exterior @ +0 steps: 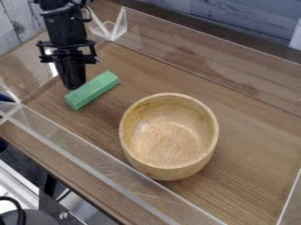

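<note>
My black gripper [66,54] hangs at the upper left, above and just left of a green block [91,90] that lies on the wooden surface. The gripper looks narrowed, with nothing visible between its fingers. A wide, round, light wooden bowl [168,139] sits at the centre right, apart from the block.
The wooden surface [235,70] is clear to the right and behind the bowl. Clear panels edge it at the left and front. A dark object with cables [14,211] is at the bottom left corner.
</note>
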